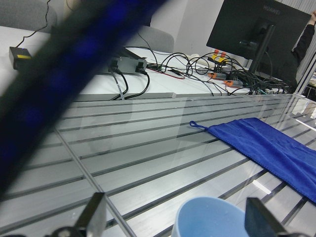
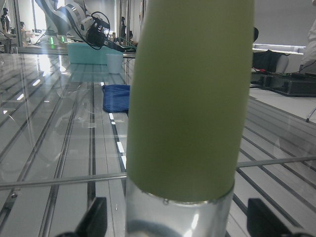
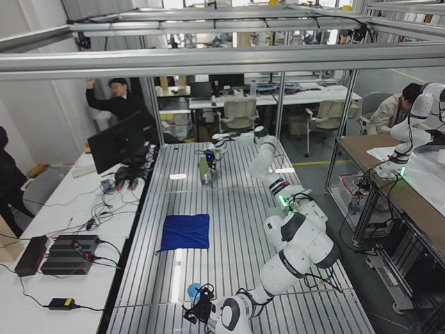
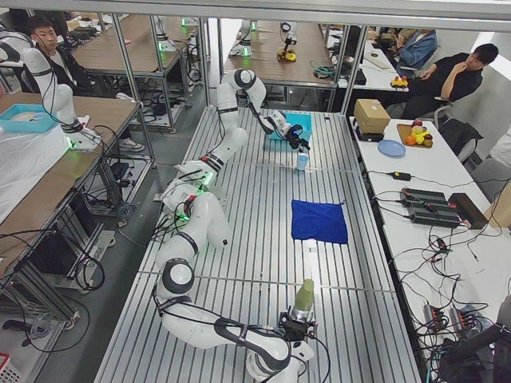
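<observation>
A light blue cup (image 4: 302, 161) stands on the slatted table; in the left wrist view its rim (image 1: 210, 215) sits low between the fingers of my open left gripper, which is beside and above it. A green bottle with a clear base (image 4: 303, 297) stands at the other end of the table. In the right wrist view it fills the middle (image 2: 187, 108), between the fingertips of my right gripper, which look apart from its sides. A blue cloth (image 3: 185, 231) lies flat in the middle.
A teal bin (image 4: 297, 124) sits behind the left gripper. The side desk holds monitors, cables, power boxes (image 3: 69, 254) and, in the camera right view, a blue plate (image 4: 391, 148). The table around the cloth is clear.
</observation>
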